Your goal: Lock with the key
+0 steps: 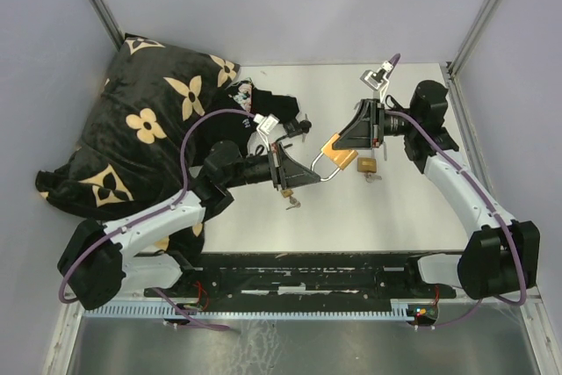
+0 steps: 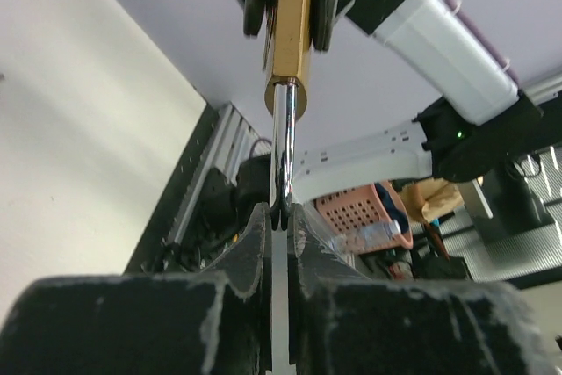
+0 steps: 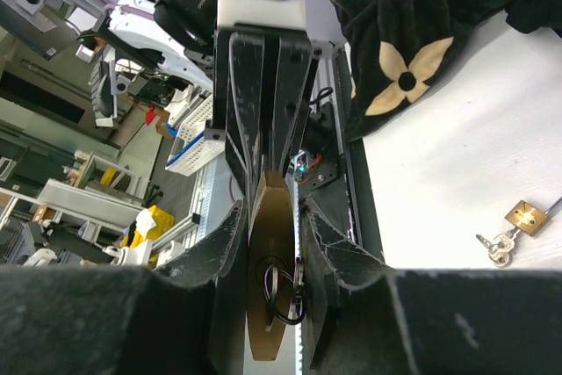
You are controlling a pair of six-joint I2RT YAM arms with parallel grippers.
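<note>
A brass padlock hangs tilted in the air between my two arms. My left gripper is shut on its silver shackle. In the right wrist view the padlock's gold body lies between the fingers of my right gripper. Those fingers stand close on both sides, and whether they press on the body cannot be told. A key ring shows in front of the body on the near side. How far the key itself sits in the lock is hidden.
A smaller padlock with keys lies on the white table left of centre. Another brass padlock with keys rests below my right gripper. The patterned dark cushion fills the left side. The table's front middle is clear.
</note>
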